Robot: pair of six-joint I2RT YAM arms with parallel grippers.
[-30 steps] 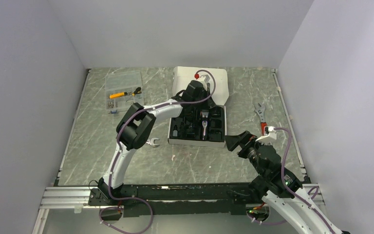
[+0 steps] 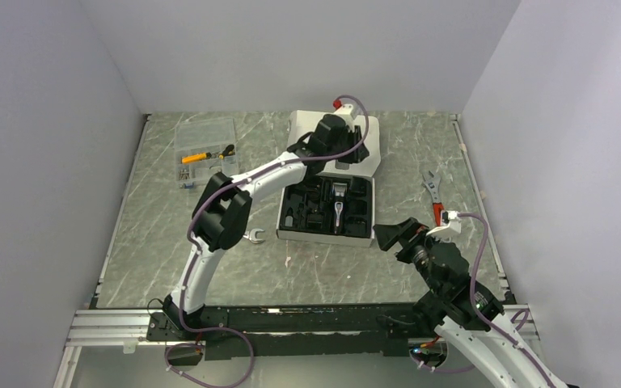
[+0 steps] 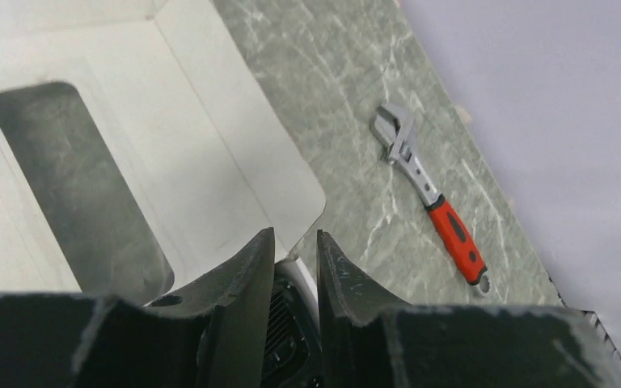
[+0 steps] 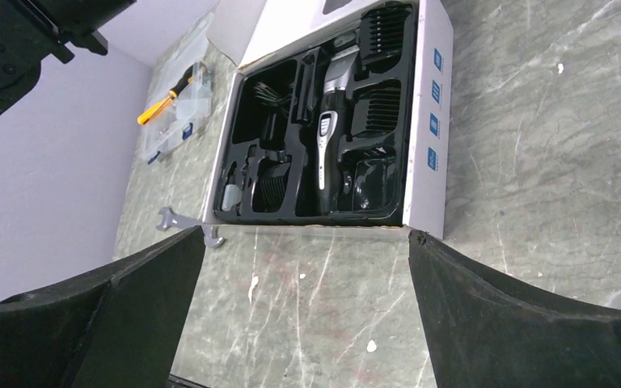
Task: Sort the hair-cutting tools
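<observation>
The white box (image 4: 431, 89) has a black tray with a silver-and-black hair clipper (image 4: 329, 137) in its middle slot. Comb guards fill slots to the right, an upper comb (image 4: 384, 36) and a middle comb (image 4: 374, 109), while a further comb (image 4: 272, 187) sits lower left beside a small bottle (image 4: 231, 196). Over the raised lid (image 2: 307, 121) hangs my left gripper, its fingertips slightly apart and nothing held between them; a black comb in the tray shows beyond the gap. My right gripper is wide open and empty, in front of the box's right corner.
An adjustable wrench (image 3: 428, 194) with a red handle lies right of the box. On the left are an open-end wrench (image 2: 254, 235) and a clear organizer (image 2: 179, 149) containing a yellow-handled screwdriver (image 2: 196, 158). The front table area is bare.
My left gripper has moved back and to the right, from above the tray's rear edge to over the lid. The right arm and the box contents look about the same.
</observation>
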